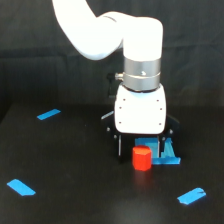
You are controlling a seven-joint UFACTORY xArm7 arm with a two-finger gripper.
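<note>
A small red block [142,160] rests on the dark table at the lower middle of the camera view. Close behind it lies a flat blue piece [167,155], partly hidden by the block and the hand. My gripper [141,152] points down over this spot, with dark fingers set wide apart. Its fingers appear to either side of the block, with visible gaps; whether they are level with it in depth cannot be told. Nothing appears to be gripped.
Blue tape strips mark the table: one at the far left [48,114], one at the near left [20,187] and one at the near right [191,196]. The table's left side is clear. A dark curtain [40,60] hangs behind.
</note>
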